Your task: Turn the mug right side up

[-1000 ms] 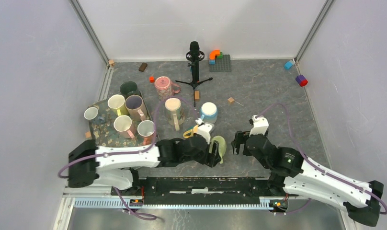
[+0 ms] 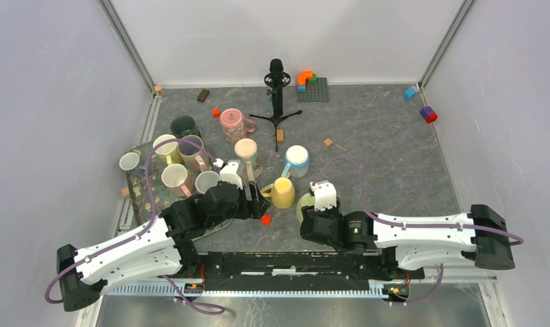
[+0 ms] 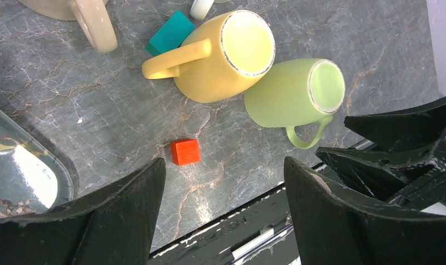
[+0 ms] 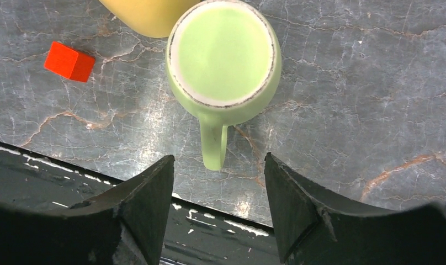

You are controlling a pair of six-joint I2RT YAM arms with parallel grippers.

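Observation:
A light green mug (image 3: 290,94) (image 4: 223,61) lies bottom-up or tilted on the table, its base showing and handle toward the front edge, touching or near a yellow mug (image 3: 207,66). My right gripper is open over its handle, which sits between and just beyond the fingertips; in the top view it largely hides the green mug. My left gripper is open, left of the green mug, above a small red cube (image 3: 185,152), with nothing between its fingers.
A tray (image 3: 27,171) of mugs fills the left. More mugs, a teal block (image 3: 168,36) and a black stand (image 2: 277,102) are behind. The right side of the table (image 2: 401,163) is mostly clear.
My left gripper has withdrawn leftward from the green mug. My right gripper has moved left and forward, over the green mug at the front.

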